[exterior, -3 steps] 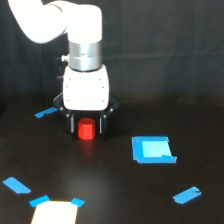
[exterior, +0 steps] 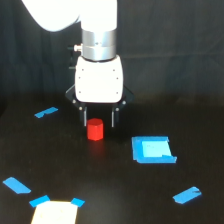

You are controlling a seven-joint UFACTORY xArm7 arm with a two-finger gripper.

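A small red block (exterior: 95,129) rests on the dark table, left of the middle of the camera view. My white gripper (exterior: 98,118) hangs just above and behind it with its fingers apart. One dark fingertip (exterior: 82,117) shows on either side of the block's upper part, the left one nearer to it. The block's front face is in plain sight. Depth between fingers and block is hard to judge, and no grip on it shows.
A blue-taped square with a pale middle (exterior: 155,149) lies to the right. Near the front left is a cream-coloured square (exterior: 54,213) with blue tape at its corners. Blue tape strips (exterior: 186,195) mark other spots. Open dark table lies between.
My gripper has shifted right and somewhat up in the view. The red block now sits a little farther right than before, and the fingertips appear higher against it.
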